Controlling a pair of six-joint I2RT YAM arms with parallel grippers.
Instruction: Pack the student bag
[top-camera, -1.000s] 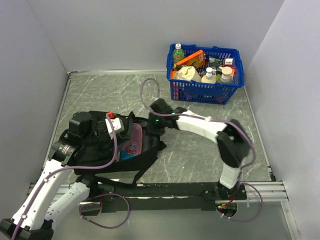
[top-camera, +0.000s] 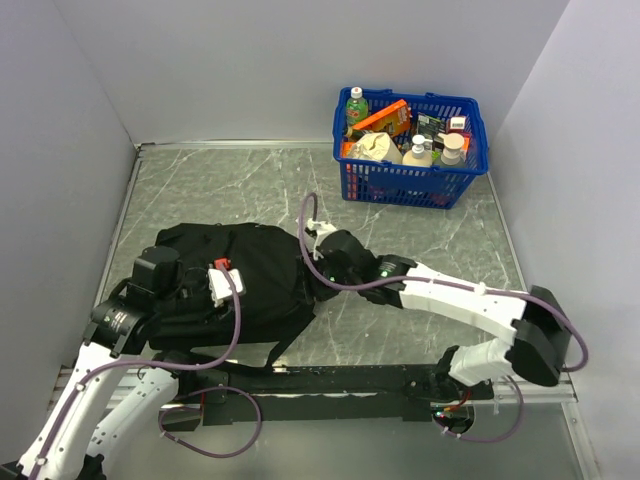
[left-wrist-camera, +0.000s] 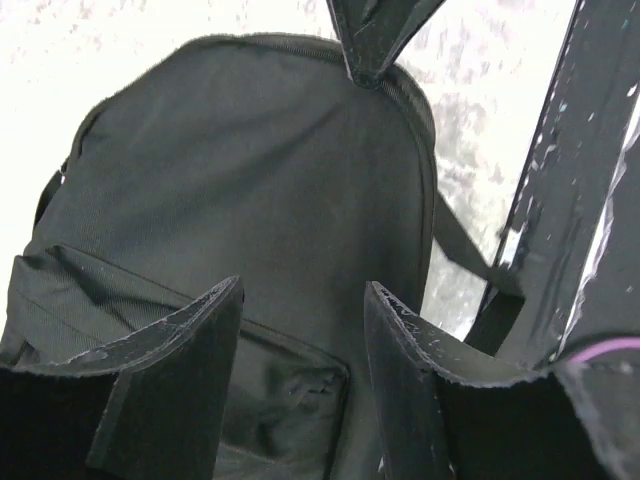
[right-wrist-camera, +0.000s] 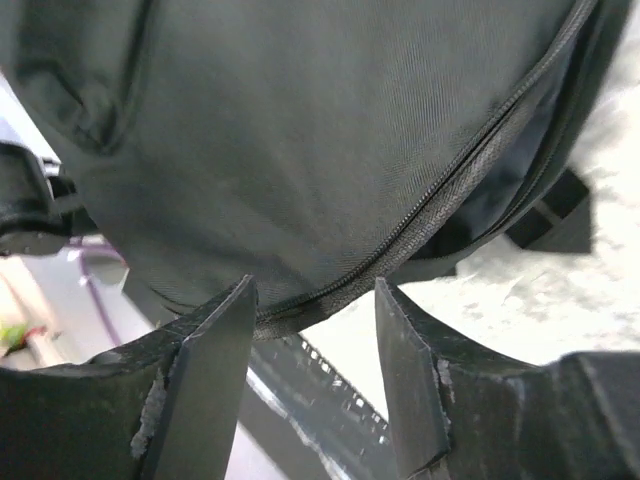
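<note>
A black bag (top-camera: 260, 295) lies closed on the marble table's left, its flap down and nothing of its inside visible from above. My left gripper hangs over the bag's pocket area, fingers apart with only bag fabric beneath. My right gripper is at the bag's right edge, fingers apart over the zipper border (right-wrist-camera: 420, 225); it does not visibly grip it. In the left wrist view a black finger of the other arm touches the bag's edge at the top.
A blue basket (top-camera: 410, 185) full of bottles, boxes and packets stands at the back right. Bare tabletop (top-camera: 230, 180) lies behind the bag and to its right. Walls enclose the back and sides; a dark rail runs along the front.
The flap has come down over the pink item that showed inside a second ago. The right arm swung outward; the left moved slightly down.
</note>
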